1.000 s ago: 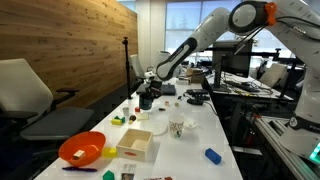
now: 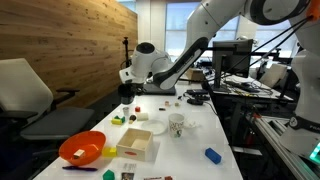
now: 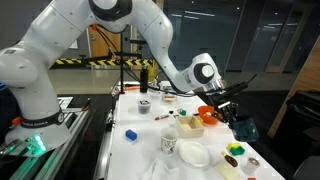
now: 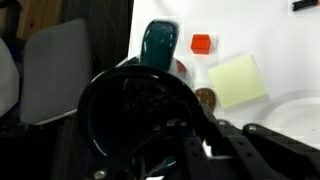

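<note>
A dark, round, cup-like vessel (image 3: 243, 132) is held above the table, with my gripper (image 2: 127, 87) shut on it. From the wrist view its wide black rim and hollow inside (image 4: 135, 115) fill the lower left and centre, and the black gripper parts run in from the lower right. A dark teal piece (image 4: 160, 43) stands at the rim's far side; I cannot tell whether it belongs to the vessel or to a finger. The fingertips and the exact grip are hard to make out against the dark vessel.
On the white table are a red-orange bowl (image 2: 82, 145), a beige open box (image 2: 136, 147), a white plate (image 3: 194, 155), a white mug (image 2: 176, 125) and a blue block (image 2: 213, 156). A yellow note (image 4: 237, 81) and a red cube (image 4: 201, 44) lie near the vessel. Open table surrounds the blue block.
The arm has come from the far end of the table toward the left and nearer the first exterior camera, carrying the dark vessel. The table items look unmoved.
</note>
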